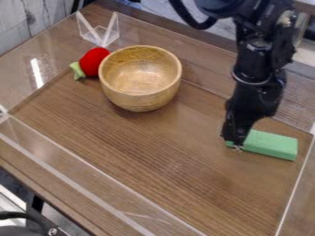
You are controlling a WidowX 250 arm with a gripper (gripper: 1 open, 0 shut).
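Observation:
My black gripper (234,138) comes down from the upper right, its fingertips at the near left end of a flat green block (271,145) on the right of the wooden table. The gripper looks shut, with nothing visible between its fingers; whether it touches the block is unclear.
A wooden bowl (142,69) stands at the upper left. Left of it lies a red object with a green end (94,60), and behind that a clear plastic piece (99,28). The front and left of the table are otherwise clear.

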